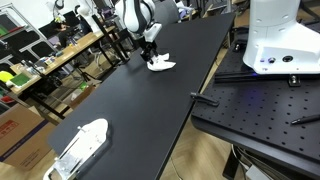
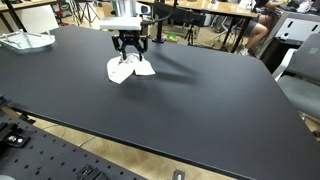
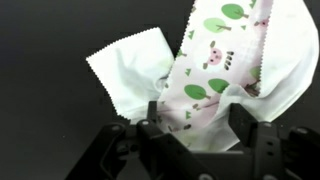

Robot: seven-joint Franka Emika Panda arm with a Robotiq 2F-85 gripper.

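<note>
A crumpled white cloth (image 2: 122, 71) lies on the dark table. From above, the wrist view shows it is printed with green trees and a pink animal on one strip (image 3: 212, 65), with a plain pale corner (image 3: 135, 70) folded out to the left. Right over the cloth my gripper points down, its fingers part open with a raised fold of fabric between them. The fingertips touch the cloth. In the second exterior view the gripper (image 2: 132, 58) is low, at the cloth's upper edge.
A white tray-like container (image 1: 80, 150) sits at the table's near end; it also shows as a pale dish (image 2: 27, 42) at far left. Most of the black table (image 2: 200, 110) around the cloth is bare.
</note>
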